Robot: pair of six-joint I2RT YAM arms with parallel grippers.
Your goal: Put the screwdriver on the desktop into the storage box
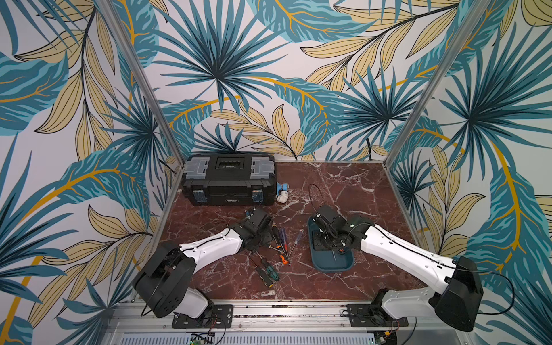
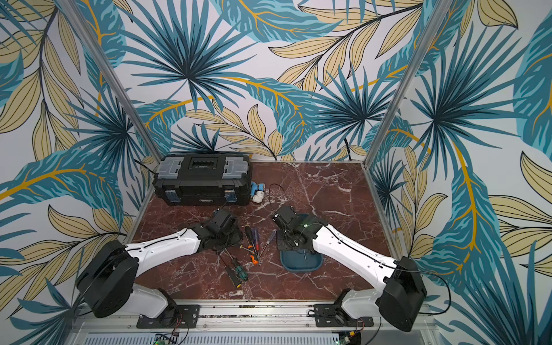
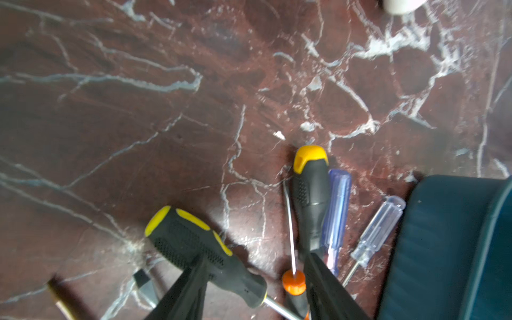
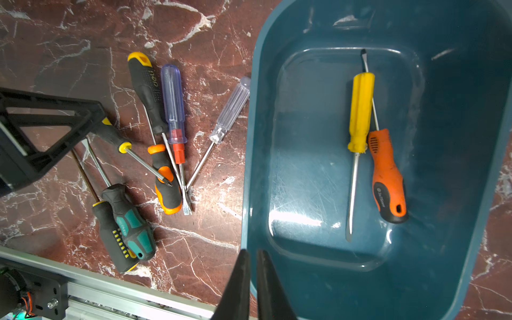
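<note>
Loose screwdrivers lie on the marble desktop: black-yellow (image 3: 309,197), clear purple (image 4: 173,101), small clear (image 4: 229,106), green (image 4: 133,229) and others. My left gripper hangs open above the black-yellow screwdriver lying diagonally, nothing visibly held between its fingers. The blue storage box (image 4: 309,250) holds a yellow screwdriver (image 4: 361,106) and an orange one (image 4: 386,176). My right gripper is shut over the box's left side; its fingertips are dark and blurred, so I cannot tell what is between them.
A black toolbox (image 1: 227,189) stands at the back left, with a white-and-blue object (image 1: 283,195) beside it. The desktop (image 1: 339,184) is largely clear at the back right. Both arms reach in from the front.
</note>
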